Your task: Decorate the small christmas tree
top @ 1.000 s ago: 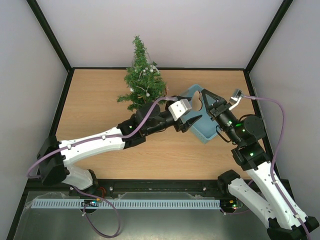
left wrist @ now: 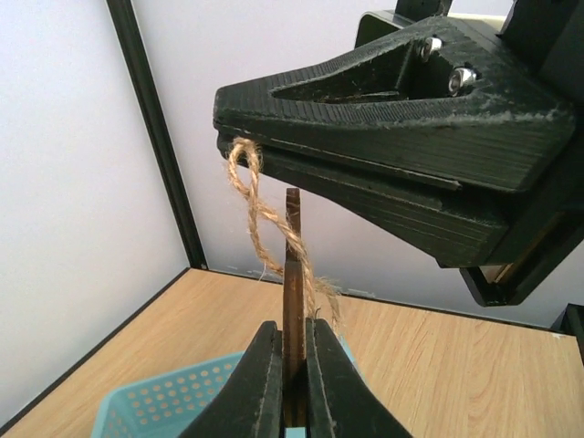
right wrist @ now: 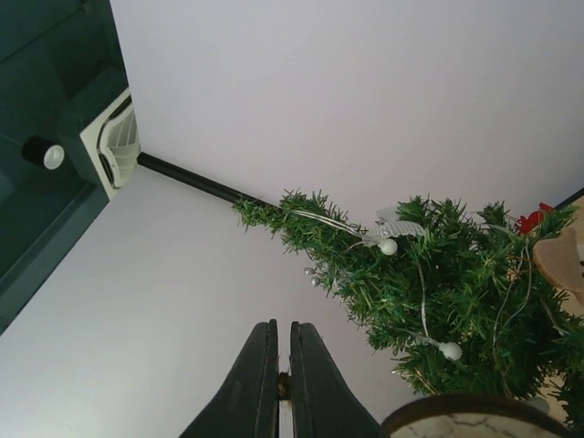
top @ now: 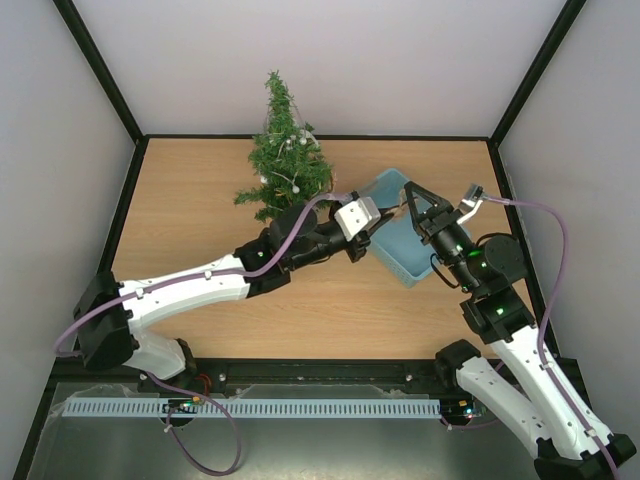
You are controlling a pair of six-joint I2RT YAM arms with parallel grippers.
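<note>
A flat wooden ornament (left wrist: pixel 293 292) appears edge-on in the left wrist view, with my left gripper shut on it. Its twine loop (left wrist: pixel 251 196) runs up to the tip of my right gripper. The right gripper's fingers are slightly apart, and a bit of twine (right wrist: pixel 284 388) shows in the narrow gap. Part of the ornament (right wrist: pixel 474 423) enters the right wrist view at the bottom. From above, both grippers meet over the blue basket, right of the small Christmas tree (top: pixel 285 160). Other decorations hang on the tree.
The light blue perforated basket (top: pixel 408 262) stands beneath the grippers; most of its inside is hidden. Bare wooden table (top: pixel 190 200) lies left of the tree and to the right of the basket. Walls close in on the sides and back.
A second ago the left fingers stood open beside the ornament, which hung from the right gripper. Now the left gripper has shut on it and it looks turned more edge-on. The right arm barely moved.
</note>
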